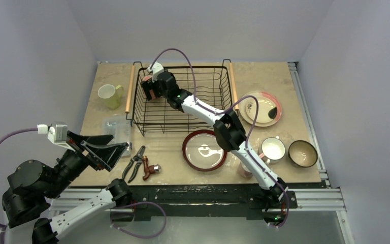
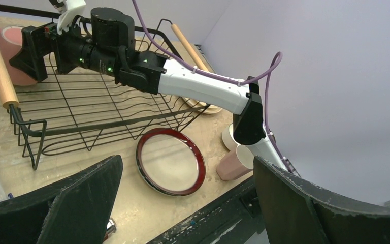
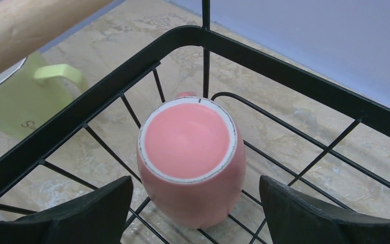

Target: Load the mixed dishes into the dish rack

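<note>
A pink mug (image 3: 188, 142) stands bottom-up in the back left corner of the black wire rack (image 1: 183, 122). My right gripper is at that corner, fingertips apart on either side of the mug; whether they touch it is unclear. My left gripper (image 1: 109, 152) waits open at the front left, above the table, nothing between its fingers. A red-rimmed plate (image 1: 204, 150) lies before the rack. Plates (image 1: 254, 101) are stacked at the right, with a white cup (image 1: 272, 148), a dark bowl (image 1: 302, 153) and a pink cup (image 2: 228, 165) at the front right.
A green mug (image 1: 110, 99) stands left of the rack, outside it. A clear plastic container (image 1: 116, 127), pliers (image 1: 132, 165) and a copper fitting (image 1: 149, 170) lie at the front left. The rack's right part is empty beneath my right arm.
</note>
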